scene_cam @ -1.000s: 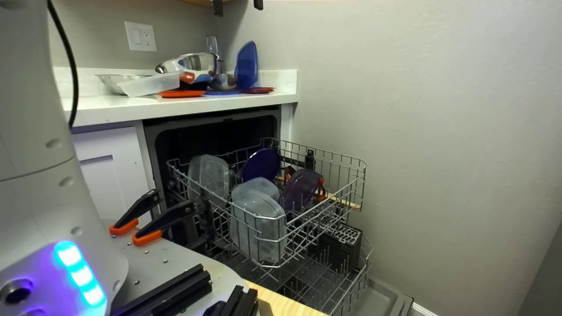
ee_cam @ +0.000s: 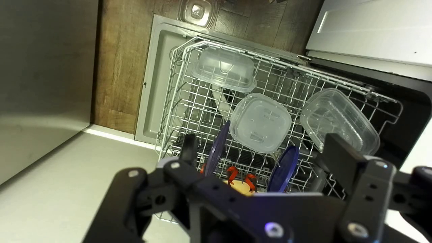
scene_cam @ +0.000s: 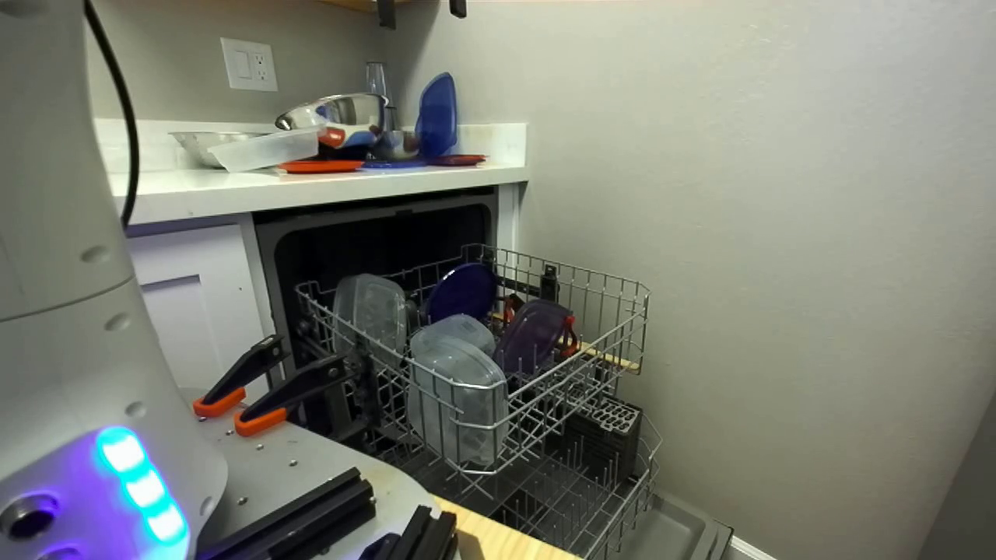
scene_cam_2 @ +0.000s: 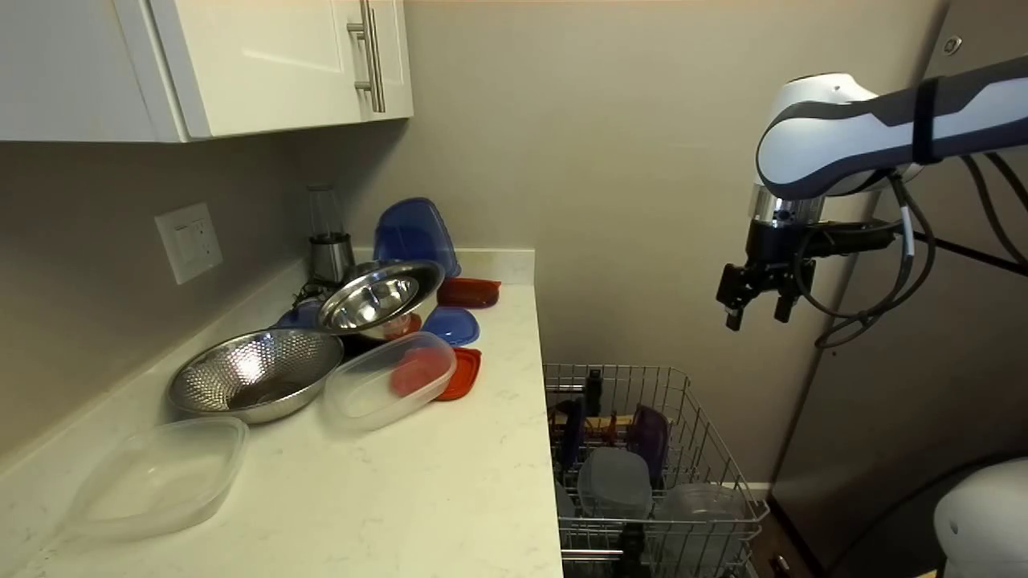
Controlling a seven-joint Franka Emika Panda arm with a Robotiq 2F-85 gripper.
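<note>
High above the dishwasher's upper rack (scene_cam_2: 718, 433), my gripper (scene_cam_2: 759, 314) points down with its fingers wide apart and nothing held between them. Only the fingertips (scene_cam: 387, 13) show at the top of exterior view 1. Clear plastic containers (ee_cam: 261, 123) stand in the rack; one (ee_cam: 224, 69) is at its front corner and another (ee_cam: 340, 117) nearer the dishwasher opening. A purple lid (ee_cam: 217, 147) and a blue lid (ee_cam: 284, 168) stand on edge among the tines. Red-handled utensils (ee_cam: 232, 174) lie between those lids, partly hidden by the gripper body.
On the counter (scene_cam_2: 463, 482) are a colander (scene_cam_2: 255, 371), a steel bowl (scene_cam_2: 381, 294), clear containers (scene_cam_2: 159, 472) and red and blue lids. The counter's front has a clear plastic container on it, with the colander close behind. A steel appliance panel (ee_cam: 44, 81) and the wall border the rack. Clamps (scene_cam: 289, 392) stick up beside the robot's base.
</note>
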